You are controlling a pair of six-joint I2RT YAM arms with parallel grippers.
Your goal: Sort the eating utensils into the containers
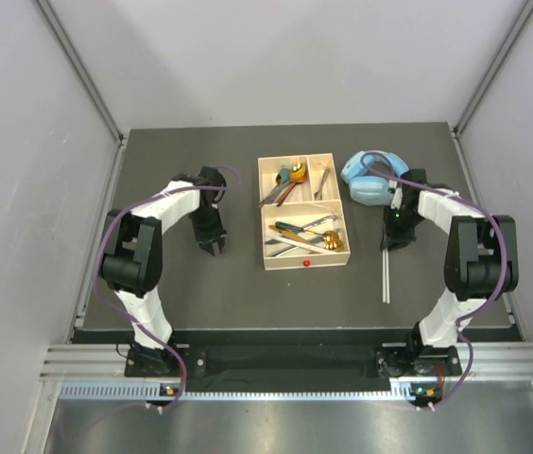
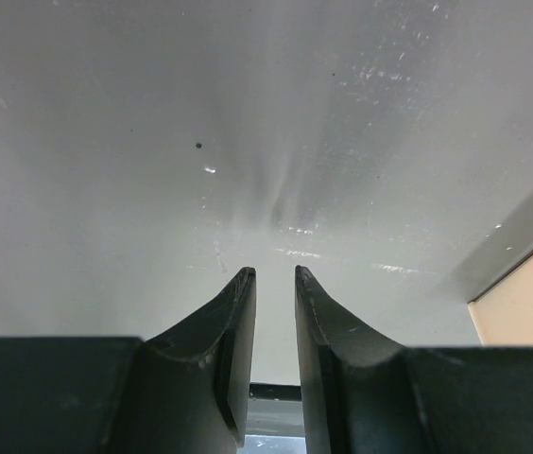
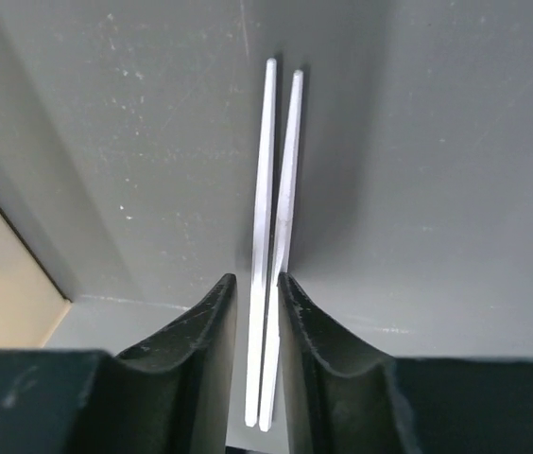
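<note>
Two pale chopsticks [image 3: 261, 236] lie side by side on the grey mat right of the wooden divided box [image 1: 306, 263]. My right gripper is open over them, its fingertips at the sticks. The box holds spoons, ladles and other utensils [image 1: 295, 174] in its compartments. My left gripper stands open over bare mat left of the box, with nothing between its fingers.
Light blue padded objects [image 1: 372, 189] lie behind the right gripper, beside the box. The mat is clear left of the box and in front of it.
</note>
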